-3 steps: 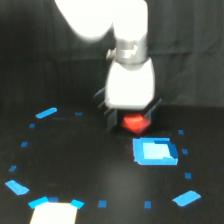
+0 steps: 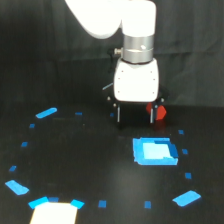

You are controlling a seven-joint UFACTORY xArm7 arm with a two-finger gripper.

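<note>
My gripper [image 2: 134, 118] hangs over the black table in the upper middle of the camera view. Its two fingers point down and stand well apart, with only dark background visible between them, so it is open. A small red object [image 2: 160, 114] shows just to the right of the right-hand finger, which partly covers it. Whether that finger touches it, I cannot tell. In front and to the right lies a blue-edged square [image 2: 170, 159] with a white and pale blue inside, clear of the gripper.
Blue tape strips mark the table, one at the far left [image 2: 46, 113], one at the near left [image 2: 17, 187] and one at the near right [image 2: 186, 198]. Small blue squares dot the surface. A pale block [image 2: 54, 213] sits at the front edge. The middle left is bare.
The red object was beneath the gripper, near the middle; now it appears farther right and slightly higher in the view. The arm has shifted a little to the right, and its blur has gone.
</note>
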